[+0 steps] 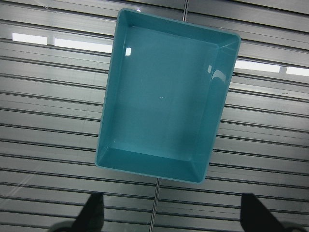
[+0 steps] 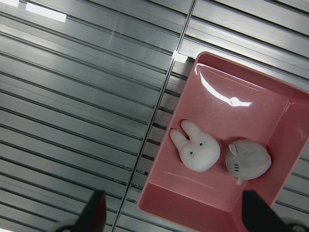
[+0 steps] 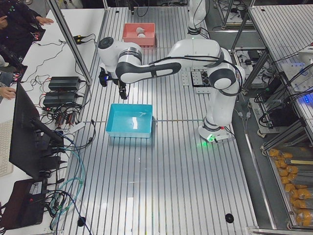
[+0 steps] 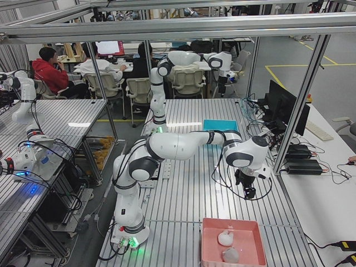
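Observation:
An empty teal bin (image 1: 161,96) lies on the slatted metal table, below my left gripper, whose fingers stand apart with nothing between them. A pink bin (image 2: 219,77) holds two plush toys: a white one with long ears (image 2: 199,153) and a grey one (image 2: 248,162). My right gripper hangs over that bin's side of the table, open and empty. In the camera left view the teal bin sits in front of one arm and the pink bin stands farther back.
The slatted table (image 3: 166,181) is clear around both bins. A monitor (image 3: 27,137), black boxes (image 3: 61,90) and tangled cables line one long side. Metal frame posts (image 4: 308,83) rise at the table's edges, and plates with holes lie near the middle.

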